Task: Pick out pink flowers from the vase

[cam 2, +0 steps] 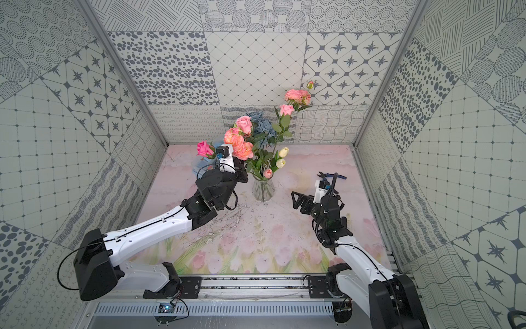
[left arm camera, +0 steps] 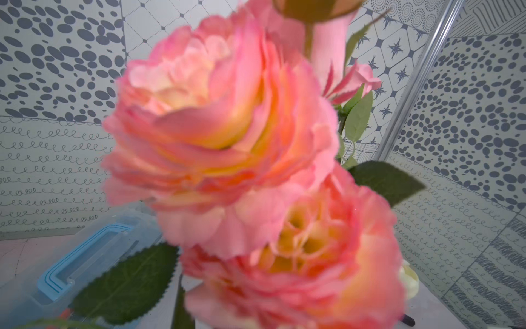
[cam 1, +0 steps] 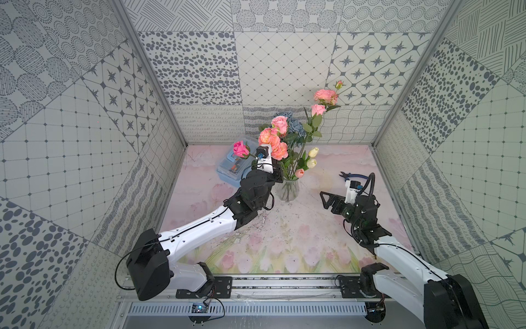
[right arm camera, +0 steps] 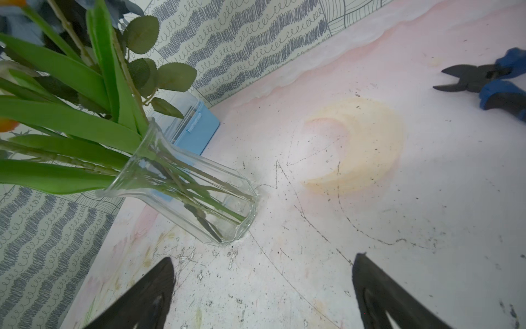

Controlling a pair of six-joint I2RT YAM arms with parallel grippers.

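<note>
A glass vase (cam 1: 287,189) holds pink roses (cam 1: 279,124), a magenta rose (cam 1: 241,149), blue flowers (cam 1: 296,125) and tulips (cam 1: 312,162). My left gripper (cam 1: 268,161) is up among the left pink roses at the vase. Large pink-orange blooms (left arm camera: 219,126) fill the left wrist view and hide its fingertips, so I cannot tell how its fingers stand. My right gripper is open and empty, low above the table, right of the vase.
A blue lidded box (cam 1: 230,170) lies behind the vase at the left. Blue-handled pliers (right arm camera: 496,82) lie at the right back. The table front is clear.
</note>
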